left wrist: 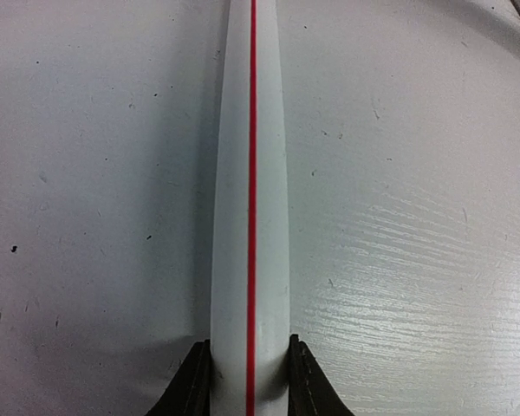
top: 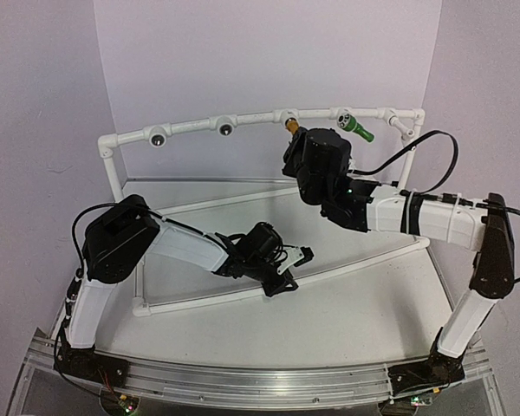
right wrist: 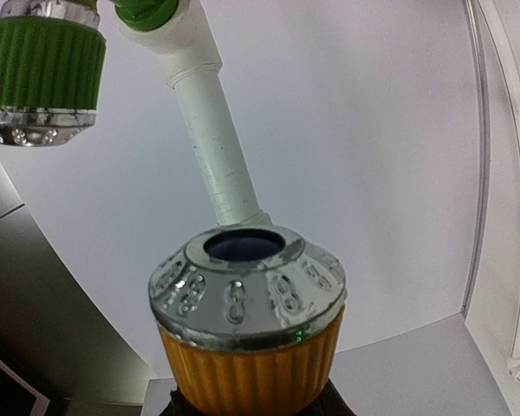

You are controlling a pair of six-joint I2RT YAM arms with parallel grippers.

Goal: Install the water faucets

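Observation:
An orange faucet with a silver rim (right wrist: 247, 303) fills the lower middle of the right wrist view, my right gripper shut on it; in the top view it (top: 291, 125) is at the middle tee of the upper pipe. How far it sits in that fitting I cannot tell. A green faucet (top: 356, 126) is on the tee to its right, also seen upper left in the right wrist view (right wrist: 42, 65). Low on the front pipe, my left gripper is shut on the white pipe with a red stripe (left wrist: 230, 217).
Two tees with dark centres (top: 157, 139) on the upper pipe's left part hold no coloured faucet. The right arm spans the right half above the lower frame. The front of the white floor (top: 243, 338) is clear.

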